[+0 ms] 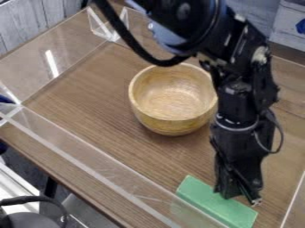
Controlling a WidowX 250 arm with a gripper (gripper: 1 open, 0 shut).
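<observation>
My black gripper (234, 189) hangs low over a green rectangular block (202, 200) at the bottom right of the table, its tip at or just above the block's back part. The gripper looks shut; whether it touches the block is unclear. A round wooden bowl (155, 98) sits behind and to the left of the gripper, apart from it.
The wooden table (95, 134) has clear room to the left of the bowl. Clear transparent panels run along its left and front edges. A white object (288, 27) stands at the back right.
</observation>
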